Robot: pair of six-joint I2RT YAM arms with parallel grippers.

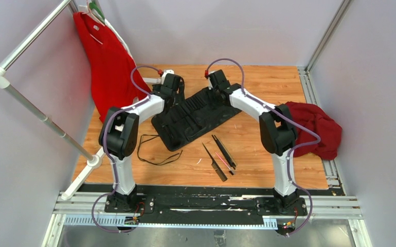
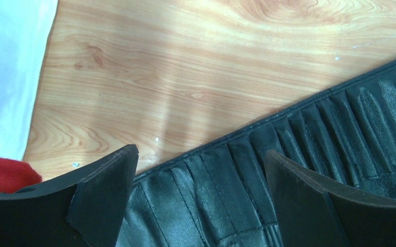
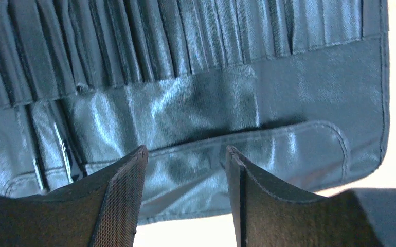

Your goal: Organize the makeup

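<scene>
An unrolled black pouch (image 1: 188, 131) with rows of narrow pockets lies slantwise on the table. In the right wrist view, two slim dark tools, one of them a thin stick (image 3: 65, 140), sit in its pockets at the left. On bare wood in front of the pouch lie a black comb (image 1: 217, 168), a pink stick (image 1: 223, 160) and some long dark sticks (image 1: 226, 152). My left gripper is open over the pouch's back edge, its fingers wide apart. Also open, my right gripper hangs above the pouch's right part. Nothing shows between either pair of fingers.
A loose cord (image 1: 157, 163) trails on the table left of the comb. Red clothing (image 1: 103, 67) hangs from a rack on the left, close to my left arm. A dark red cloth (image 1: 314, 129) is heaped at the right edge. Bare wood lies behind the pouch.
</scene>
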